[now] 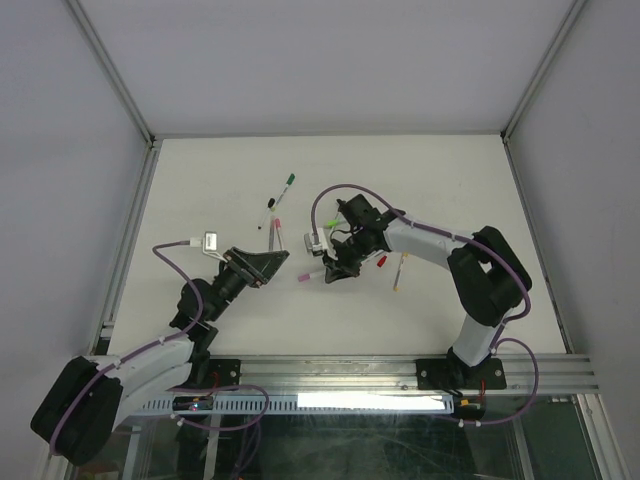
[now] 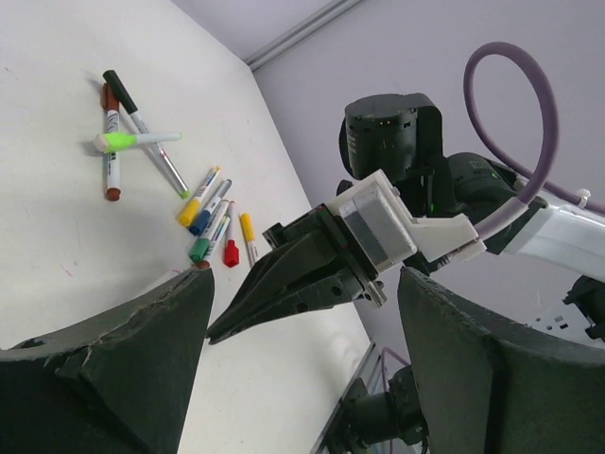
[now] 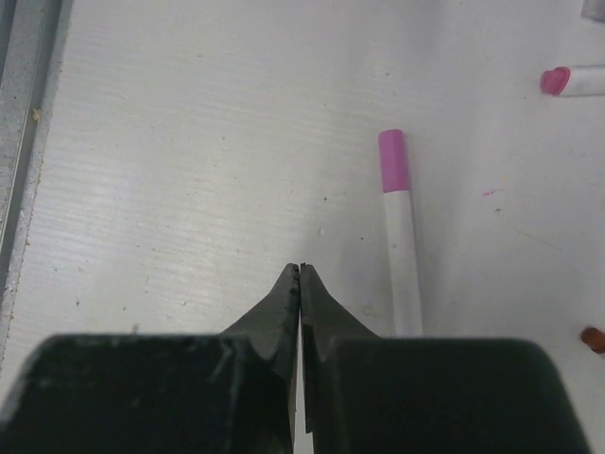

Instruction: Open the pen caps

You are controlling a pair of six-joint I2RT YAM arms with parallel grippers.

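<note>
A white pen with a pink cap [image 3: 394,161] lies to the right of my right gripper in the right wrist view, apart from its fingertips. The right gripper is shut with nothing between its fingers. From the top, the pink cap [image 1: 304,277] shows just left of that gripper, and part of the white barrel is hidden under it. My left gripper [image 1: 286,258] stands open with nothing between its fingers. In the left wrist view its fingers [image 2: 137,364] are wide apart, with the right gripper's tips [image 2: 214,336] showing between them.
Beyond the right arm lie several pens, among them a lime-green one [image 2: 118,142], a green one [image 2: 199,248] and a yellow one [image 2: 189,210]. Another group, including a green-capped pen [image 1: 290,180], lies farther back. The table's front middle is clear.
</note>
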